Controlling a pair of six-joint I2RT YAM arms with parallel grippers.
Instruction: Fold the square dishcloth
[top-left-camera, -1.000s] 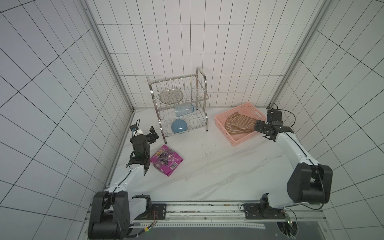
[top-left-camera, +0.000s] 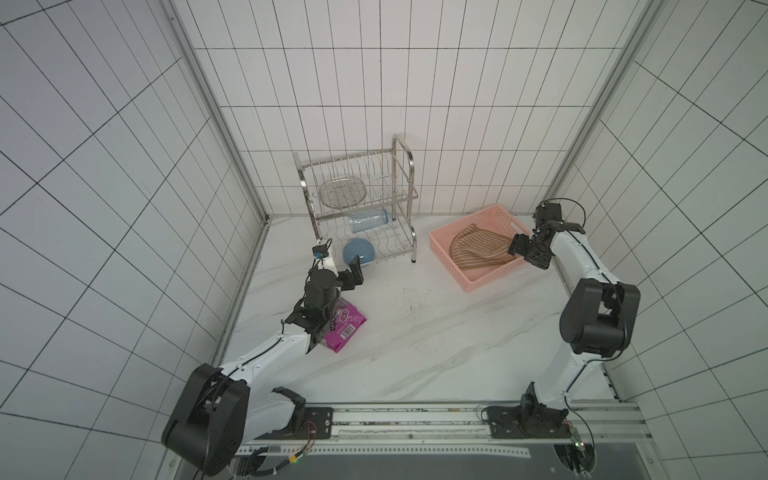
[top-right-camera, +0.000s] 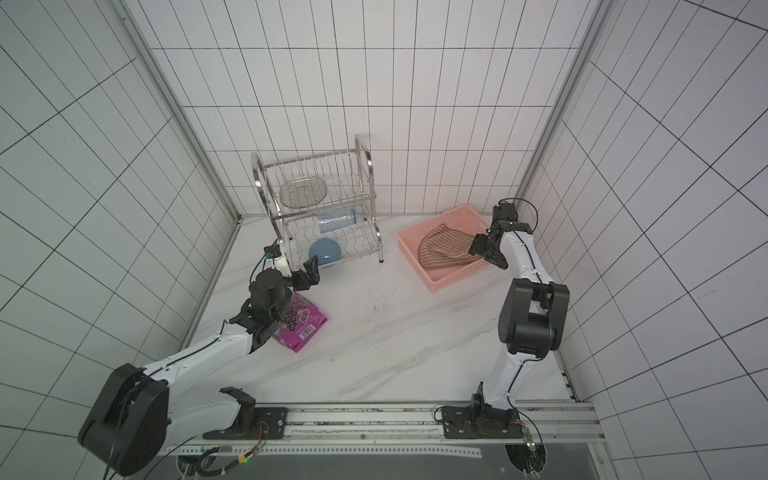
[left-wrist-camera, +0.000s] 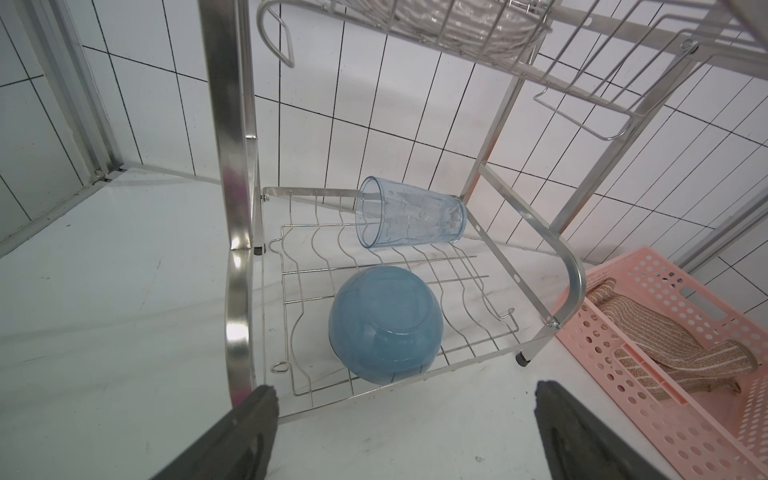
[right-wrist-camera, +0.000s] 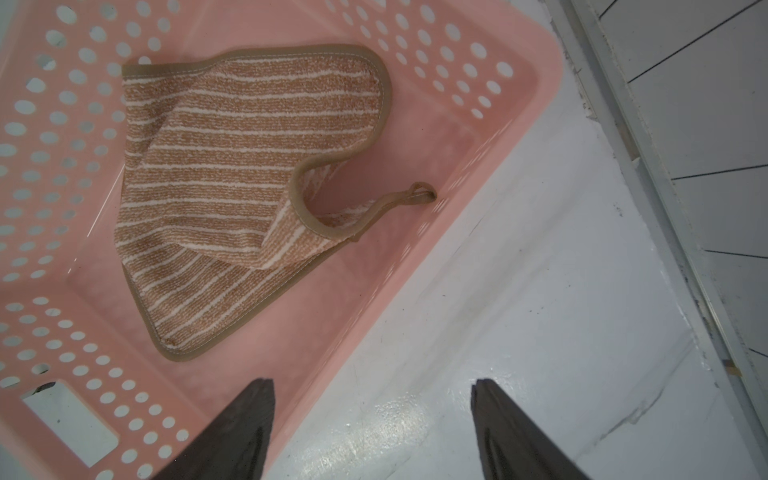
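The brown-and-white striped dishcloth (right-wrist-camera: 232, 152) lies crumpled inside the pink basket (right-wrist-camera: 352, 344), its near edge curled up and its hanging loop toward the basket's side. Above the basket's right-hand rim hovers my right gripper, its fingers apart with only basket and table seen beyond. My left gripper stands open in front of the dish rack, nothing between its fingers; the cloth is well off to its right. In the top left view, the right gripper hides the cloth's right end.
A metal dish rack (top-left-camera: 404, 208) holds a blue bowl (left-wrist-camera: 385, 324), a clear cup (left-wrist-camera: 412, 212) and a glass plate (top-left-camera: 342, 193). Under the left arm lies a purple packet (top-left-camera: 344, 326). Side walls stand close to the right arm. The table's middle and front are clear.
My left gripper has moved right, now partly over the purple packet and nearer the rack's front. My right arm has reached slightly farther back beside the basket. The cloth has not moved.
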